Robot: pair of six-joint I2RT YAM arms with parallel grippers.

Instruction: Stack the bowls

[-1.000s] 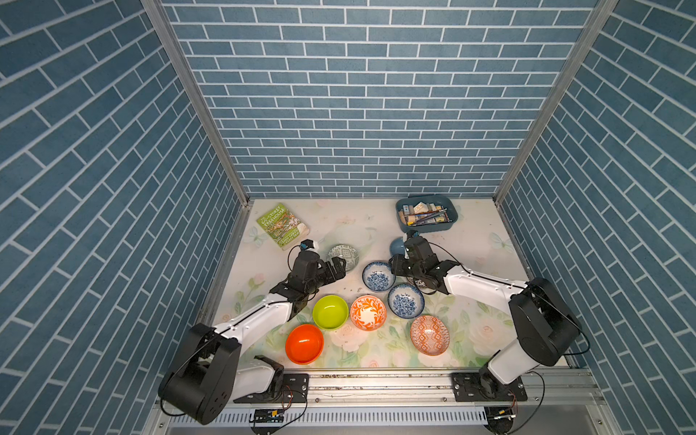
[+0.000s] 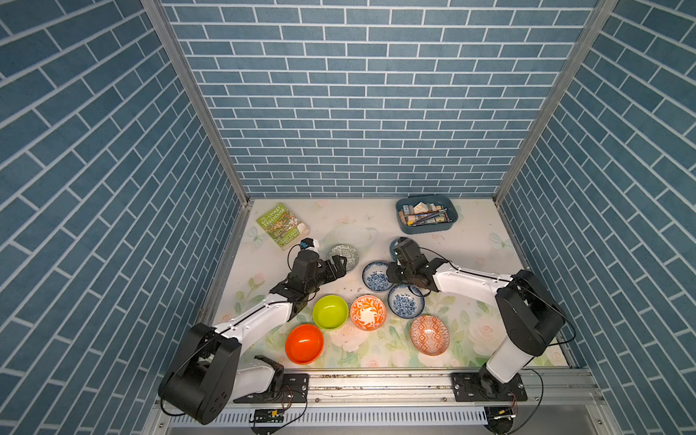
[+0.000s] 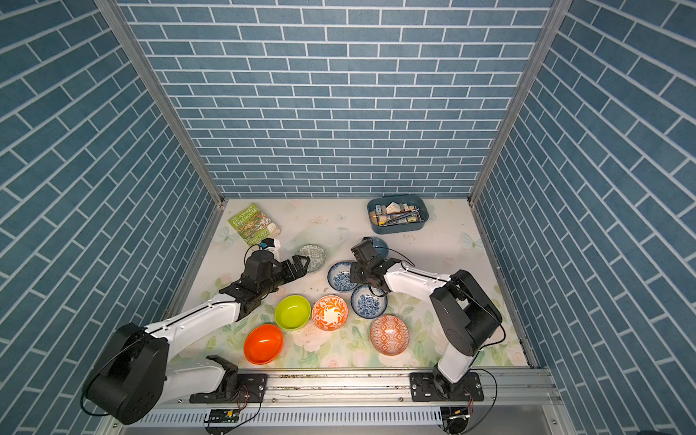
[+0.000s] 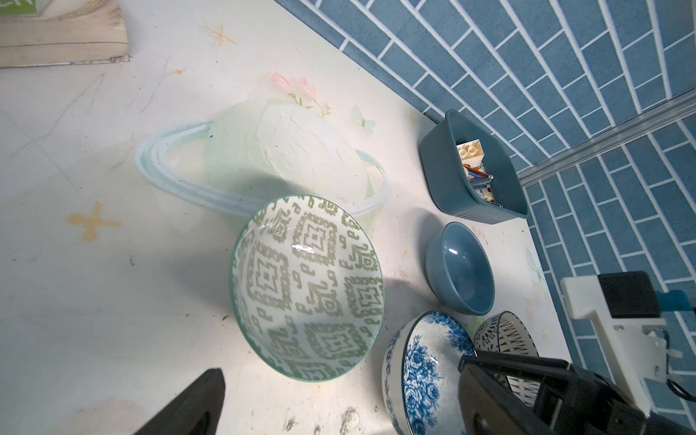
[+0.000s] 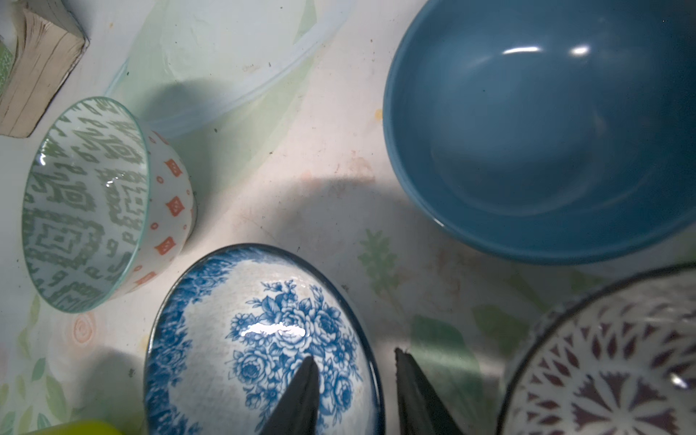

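My right gripper is part open at the right rim of a blue floral bowl [image 5: 253, 326]; whether it touches is unclear. The plain blue bowl [image 5: 543, 123] and a dark patterned bowl [image 5: 616, 377] flank it. My left gripper stands open beside the grey-green patterned bowl [image 4: 304, 282], nothing between its fingers. Nearer the front lie a second blue floral bowl [image 2: 406, 303], an orange floral bowl [image 2: 368, 313], a lime bowl [image 2: 330, 313], a red bowl [image 2: 304, 343] and an orange patterned bowl [image 2: 430, 335].
A blue bin [image 2: 426, 226] holding small items stands at the back right, and a green book [image 2: 279, 223] lies at the back left. The back middle and both sides of the table [image 2: 340, 217] have free room.
My right gripper has moved left and slightly toward the front, over the blue floral bowl's side. The left arm and the bowls show no clear movement.
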